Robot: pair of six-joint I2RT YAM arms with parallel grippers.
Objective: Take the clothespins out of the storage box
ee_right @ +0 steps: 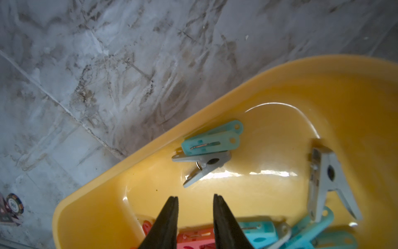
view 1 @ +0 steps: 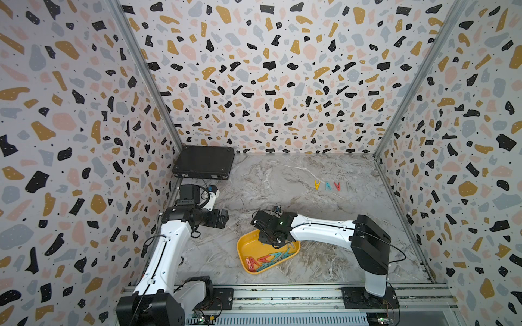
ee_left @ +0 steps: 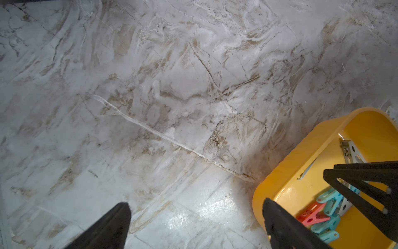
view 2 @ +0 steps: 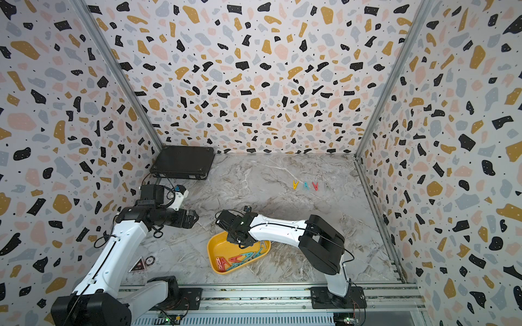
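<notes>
The yellow storage box (view 1: 242, 255) stands near the table's front, with red, teal and grey clothespins inside. In the right wrist view a teal clothespin (ee_right: 213, 141) and a grey clothespin (ee_right: 205, 161) lie side by side against the box wall. Another grey clothespin (ee_right: 327, 182) rests to the right, and red clothespins (ee_right: 197, 237) lie along the bottom edge. My right gripper hangs over the box, its fingers parted with nothing held between them. To the left of the box, above bare table, my left gripper is open and empty.
Yellow (view 1: 317, 184), blue (view 1: 328, 185) and red (view 1: 337, 186) clothespins lie in a row on the table at the back right, beside a faint grey one. A black case (view 1: 204, 162) sits at the back left. The table's middle is clear.
</notes>
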